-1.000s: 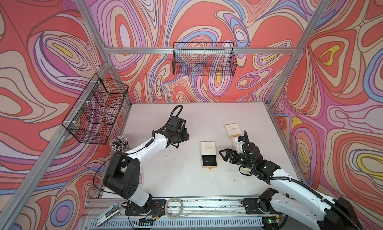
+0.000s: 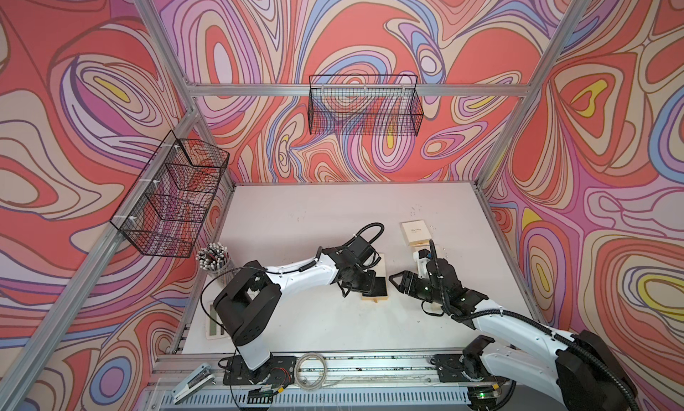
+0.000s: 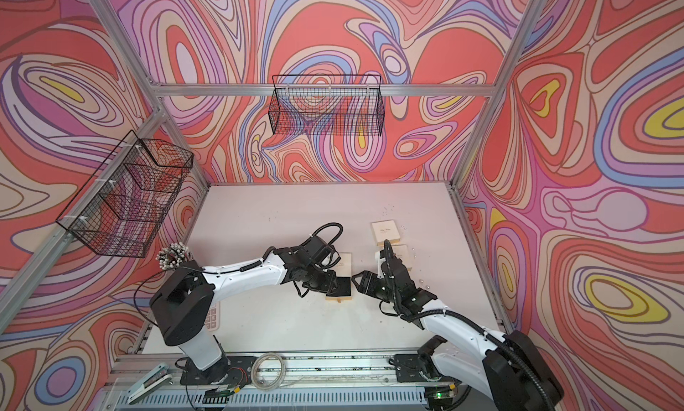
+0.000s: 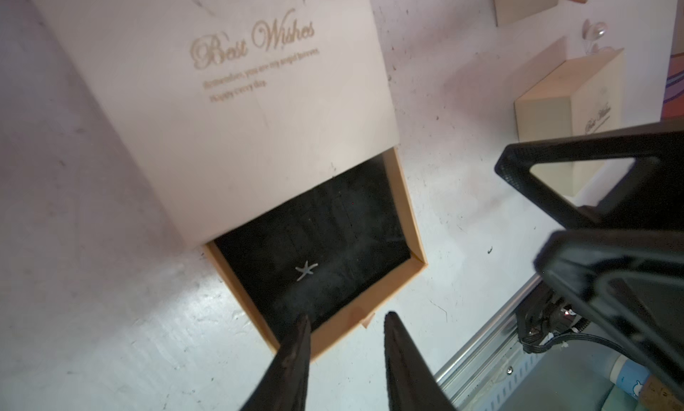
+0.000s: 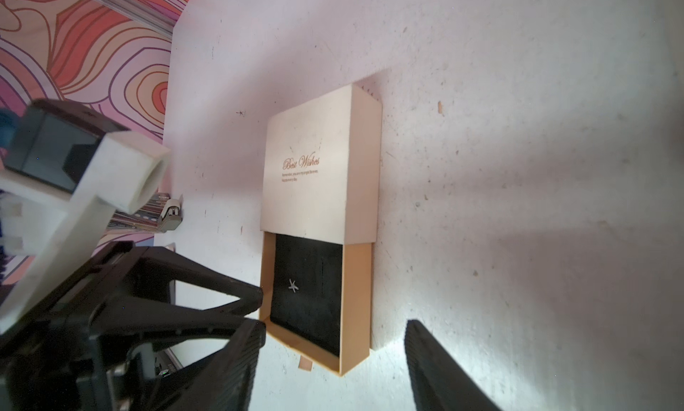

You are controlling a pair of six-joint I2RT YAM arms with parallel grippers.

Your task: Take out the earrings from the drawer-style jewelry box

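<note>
The cream jewelry box (image 5: 310, 168) lies on the table with its drawer (image 5: 356, 304) pulled partway out. One small silver star-shaped earring (image 4: 306, 270) rests on the drawer's black lining (image 4: 342, 218); no second one shows. My left gripper is over the drawer's front end, its fingers apart and empty. To the right of the box hovers my right gripper, also open with nothing between its fingers. From above, the left gripper (image 2: 369, 281) partly covers the drawer, and the right gripper (image 2: 397, 281) is close to it.
Other cream boxes (image 2: 415, 231) stand to the right and behind, partly hidden by my right arm. A pearl-like piece (image 4: 595, 30) lies near them. A holder of white-tipped sticks (image 2: 212, 257) is at the left edge. The table's back left is clear.
My left arm has swung right and forward from the open table to over the drawer. The right gripper has shifted only slightly. The box looks unmoved.
</note>
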